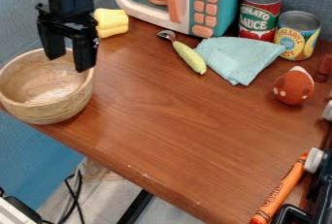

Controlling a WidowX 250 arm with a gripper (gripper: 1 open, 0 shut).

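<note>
My black gripper [68, 53] hangs at the upper left, its fingers pointing down over the rim and inside of a wooden bowl [42, 100] on the table's left edge. The fingers look apart; I cannot tell whether anything is between them. A yellow object [111, 23] lies just behind the gripper, partly hidden.
A toy microwave [208, 5], cans [258, 15], a blue cloth [239, 57], a yellow vegetable [191, 57] and a round orange toy [293, 86] fill the back. Marker-like items [279, 194] lie at the right edge. The table's centre [169, 131] is clear.
</note>
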